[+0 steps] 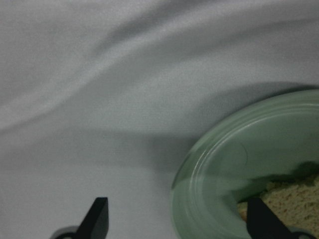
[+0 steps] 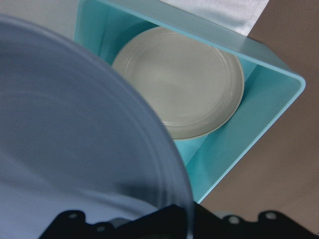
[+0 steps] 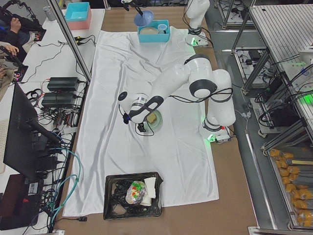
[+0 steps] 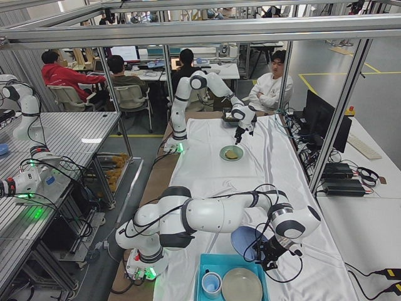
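A pale green plate (image 1: pixel 219 149) with a tan sponge-like piece (image 1: pixel 289 204) on it lies on the white cloth. My left gripper is open just above the plate's rim, one finger over the food's edge, nothing between its fingers. In the right wrist view my right gripper is shut on the rim of a blue plate (image 2: pixel 75 129), held next to a turquoise bin (image 2: pixel 269 89). The bin holds a grey-beige plate (image 2: pixel 179 79) and, in the right camera view, a light cup (image 4: pixel 212 283).
A black tray (image 3: pixel 110 193) with bags and white items sits at the near end of the cloth. The cloth between it and the green plate is clear. A monitor and cables are on the side table.
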